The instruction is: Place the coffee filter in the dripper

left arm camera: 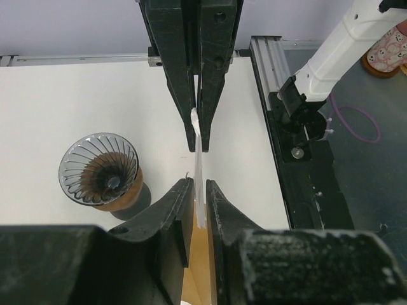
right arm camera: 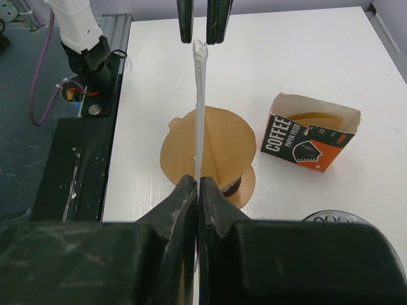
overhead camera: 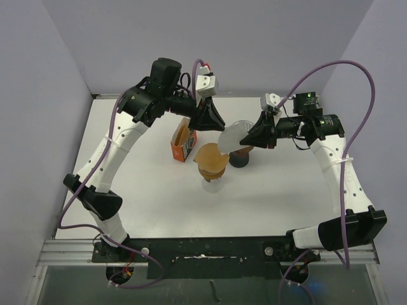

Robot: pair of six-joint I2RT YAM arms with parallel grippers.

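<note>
A white paper coffee filter is pinched in my right gripper, which is shut on its right edge. Seen edge-on in the left wrist view, the filter reaches down between the parted fingers of my left gripper. In the right wrist view, a gap shows between the left gripper's fingertips, at the filter's far edge. Below the filter stands a dripper holding brown paper. Behind the right gripper is a clear ribbed dripper with a wooden collar and a dark base.
An orange and black box of coffee paper filters stands open at the back, left of the drippers in the top view. A clear vessel sits under the brown paper. The white table is bare at the front and both sides.
</note>
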